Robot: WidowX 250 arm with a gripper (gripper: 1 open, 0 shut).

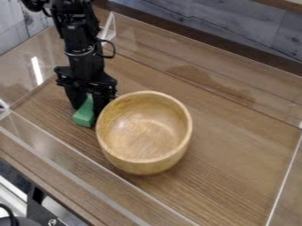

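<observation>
My black gripper [87, 95] reaches down from the top left, shut on a green object [85, 113] that sits low on the wooden table, just left of a large tan wooden bowl [141, 139]. The object's upper part is hidden by the gripper, and its right side is close against the bowl's rim; I cannot tell whether they touch.
The wooden table [230, 154] is clear to the right and behind the bowl. A dark ledge [236, 26] runs along the back. Cables and a light edge lie at the left and lower left.
</observation>
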